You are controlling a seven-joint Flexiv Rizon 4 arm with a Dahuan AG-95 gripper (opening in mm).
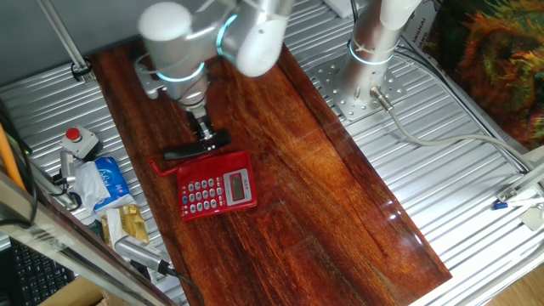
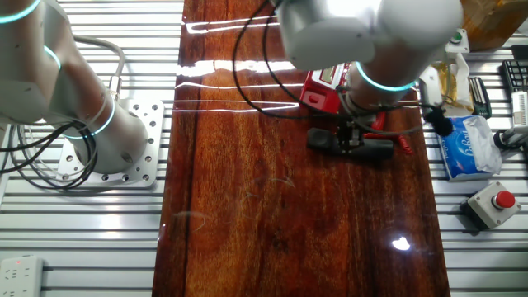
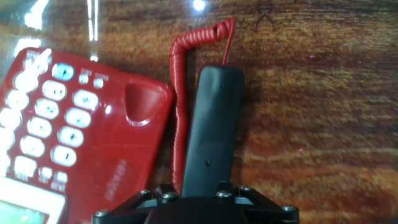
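Observation:
A red desk telephone (image 1: 216, 185) with grey-white keys and a small display lies on the wooden board. Along its edge rests the black handset (image 1: 196, 145), beside the phone body and off it. In the wrist view the handset (image 3: 215, 124) runs from the middle down into my gripper, with a red coiled cord (image 3: 178, 93) along its left side. The gripper (image 1: 205, 136) is right at the handset's middle in exterior view 1. The fingertips are hidden or too dark to show whether they press on it. In exterior view 2 the arm partly covers the phone (image 2: 327, 82).
A red-topped button box (image 1: 79, 142), a blue-and-white packet (image 1: 110, 181) and a yellow packet (image 1: 129, 223) stand beyond the board's left edge. The wooden board (image 1: 340, 229) is clear to the right of the phone.

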